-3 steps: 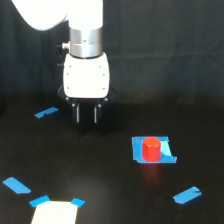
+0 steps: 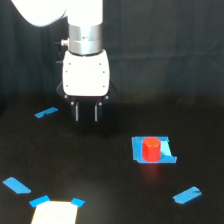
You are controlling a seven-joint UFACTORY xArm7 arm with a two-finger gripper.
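A small red block (image 2: 151,149) rests on a light blue square (image 2: 138,153) right of centre in the camera view. Up and to the left of it, my gripper (image 2: 86,116) hangs over the dark table, its two thin dark fingers pointing down and standing apart. Nothing shows between them. A wide gap separates the gripper from the block.
A pale, cream-coloured flat thing (image 2: 55,214) is cut off by the bottom edge, with blue tape at its corners. More blue strips (image 2: 16,185) mark the table. The dark surface between gripper and block looks clear.
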